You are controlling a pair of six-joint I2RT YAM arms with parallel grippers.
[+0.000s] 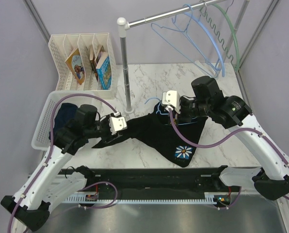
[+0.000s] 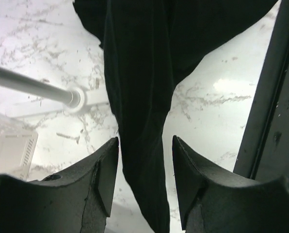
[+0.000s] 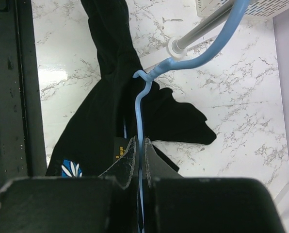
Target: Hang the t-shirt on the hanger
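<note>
A black t shirt (image 1: 166,143) with a daisy print lies on the marble table. A blue hanger (image 3: 198,60) crosses over it. My right gripper is shut on this hanger, which runs between its fingertips; the shirt hangs around the hanger's lower part in the top view. My left gripper is open above a long strip of the shirt (image 2: 142,121), fingers either side of it.
A rail (image 1: 164,15) with spare hangers spans the back, on a post (image 1: 125,68). At the left stand a white book rack (image 1: 57,58) and a basket (image 1: 42,131) with dark cloth.
</note>
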